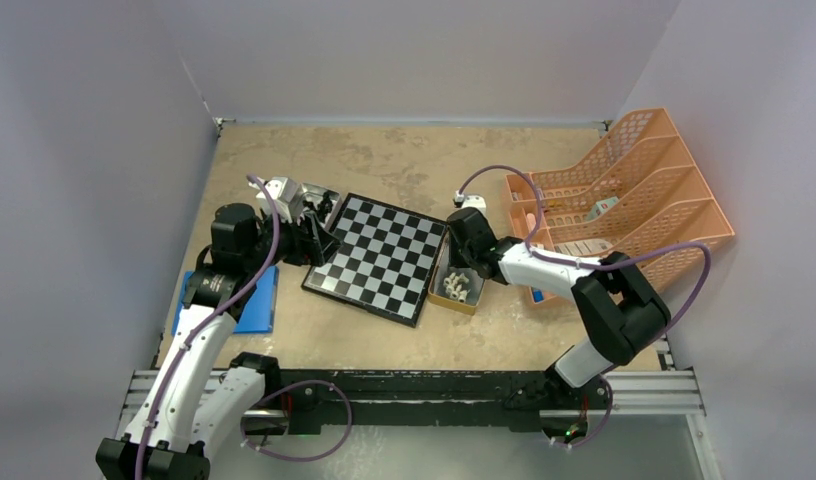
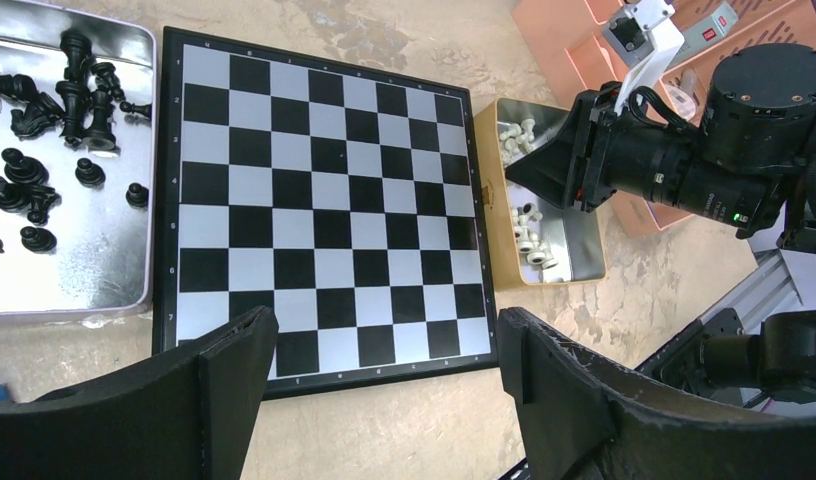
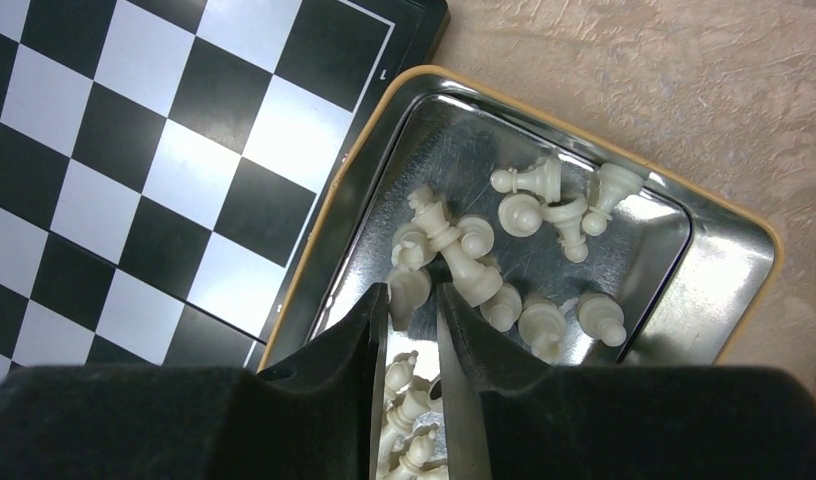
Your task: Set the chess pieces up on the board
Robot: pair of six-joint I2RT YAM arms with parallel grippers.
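Bare of pieces, the chessboard [image 1: 377, 258] lies mid-table. White pieces [image 3: 454, 255] lie jumbled in a metal box [image 2: 507, 245] along the board's right side. Over that box hangs my right gripper, pointing down. Its fingers [image 3: 464, 350] are part open with a narrow gap, and a white piece shows close by the left fingertip; nothing is visibly clasped. Black pieces [image 2: 74, 100] lie, some standing, in a metal tray [image 2: 114, 290] left of the board. My left gripper is wide open and empty, above the board's left side.
Orange slotted racks [image 1: 644, 190] fill the table's right side. A blue flat item [image 1: 259, 305] lies under the left arm. Bare table [image 1: 384, 345] shows in front of the board and behind it.
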